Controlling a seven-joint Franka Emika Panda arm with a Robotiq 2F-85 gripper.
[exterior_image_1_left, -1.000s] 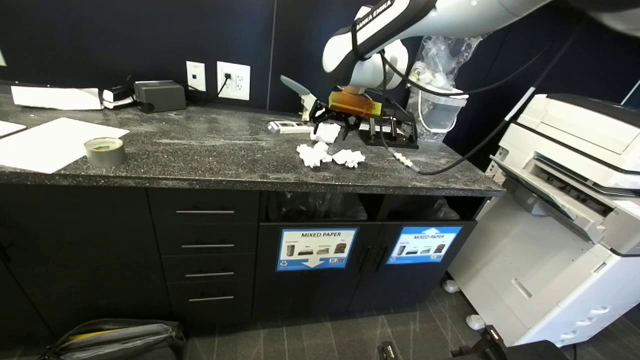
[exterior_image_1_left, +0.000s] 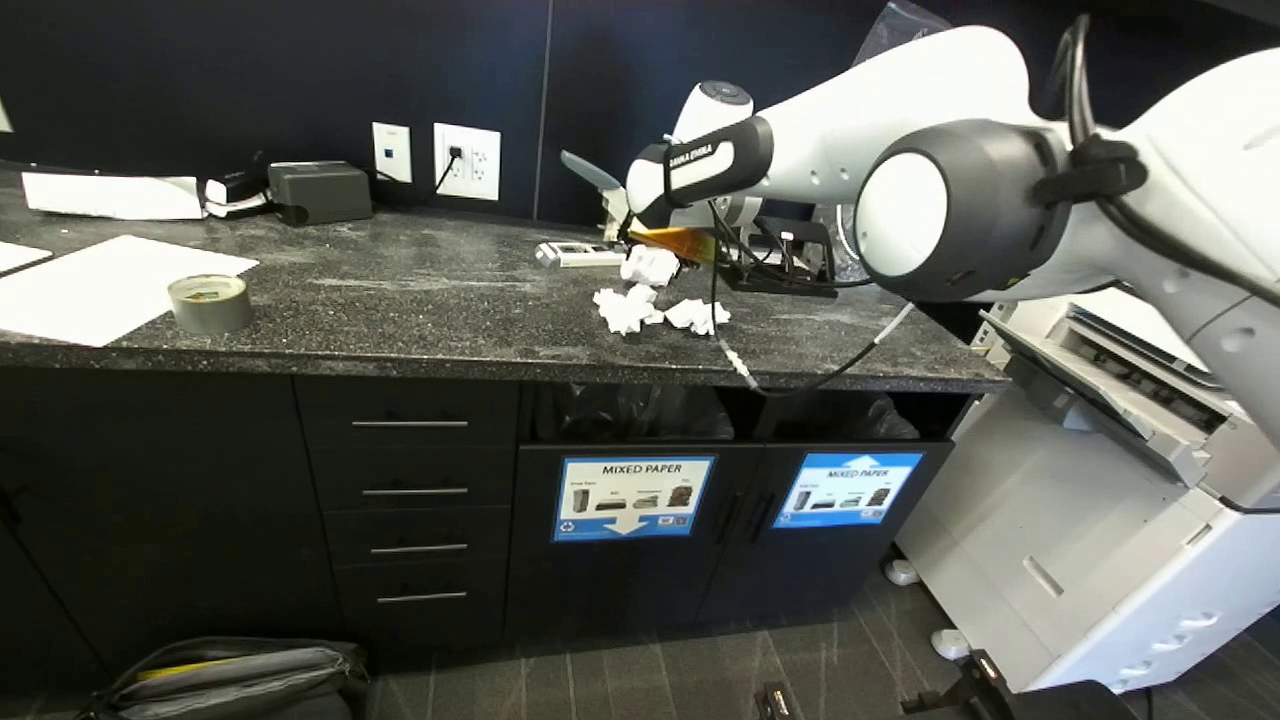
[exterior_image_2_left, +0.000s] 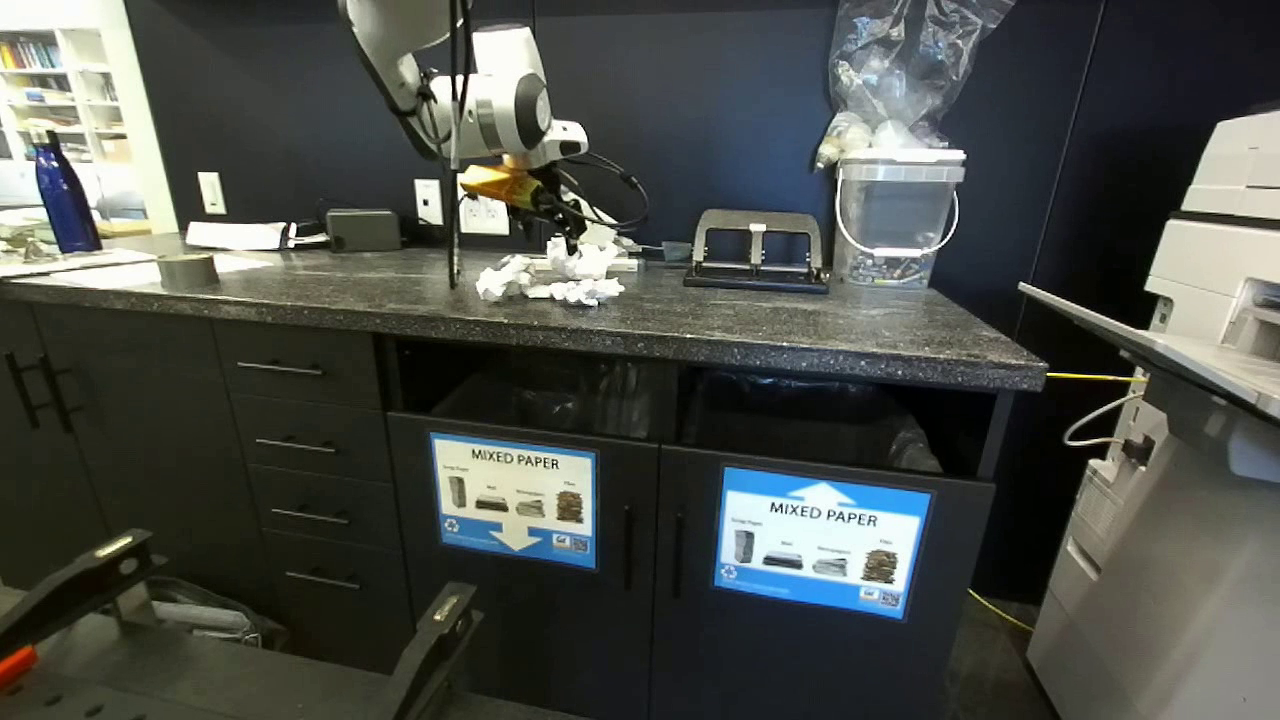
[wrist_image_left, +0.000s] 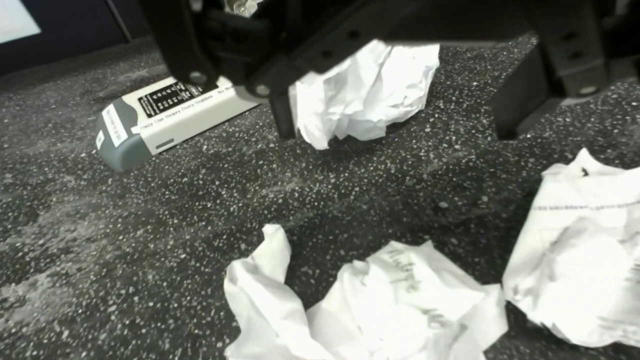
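Three crumpled white papers lie on the dark speckled counter. In the wrist view, the far paper (wrist_image_left: 372, 96) sits close to my left-hand finger (wrist_image_left: 282, 111), partly covered by the gripper's linkage. Wide apart, the fingers of my open gripper have clear space toward the right-hand one. A near paper (wrist_image_left: 390, 300) and a right paper (wrist_image_left: 576, 252) lie closer to the camera, outside the fingers. From exterior view 2, the gripper (exterior_image_2_left: 571, 233) hangs low, tilted, just over the paper cluster (exterior_image_2_left: 588, 290). Exterior view 1 mostly hides the fingers.
A heavy-duty stapler (wrist_image_left: 174, 114) lies left of the far paper. A black hole punch (exterior_image_2_left: 756, 254) and a clear bucket (exterior_image_2_left: 894, 216) stand to the right. Tape (exterior_image_1_left: 210, 304) and flat sheets (exterior_image_1_left: 120, 288) are on the left. Two mixed-paper bins (exterior_image_2_left: 516, 390) sit open under the counter.
The arm has swung and lowered, with its wrist now tilted and the orange mount turned and shifted left. Its elbow now covers the bucket in exterior view 1. The papers look unmoved.
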